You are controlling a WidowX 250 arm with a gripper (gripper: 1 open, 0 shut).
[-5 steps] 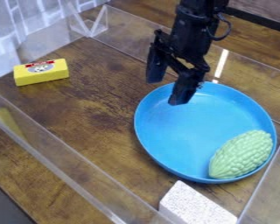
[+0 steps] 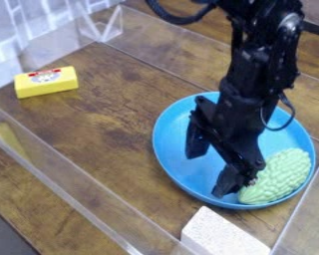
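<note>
My black gripper (image 2: 213,159) reaches down over a blue plate (image 2: 175,139), its fingers low beside a pale green, bumpy oval object (image 2: 285,171) on the plate's right side. The arm hides much of the plate's middle and part of the green object's left side. The fingers appear apart; whether anything lies between them is hard to tell.
A yellow block (image 2: 45,82) with a label lies at the upper left on the wooden table (image 2: 83,149). A white textured block (image 2: 223,233) is in front of the plate. Clear plastic walls border the area; the left of the table is mostly free.
My gripper has moved down and forward from behind the plate to low over it, next to the green object, covering more of the plate. The other things look unmoved.
</note>
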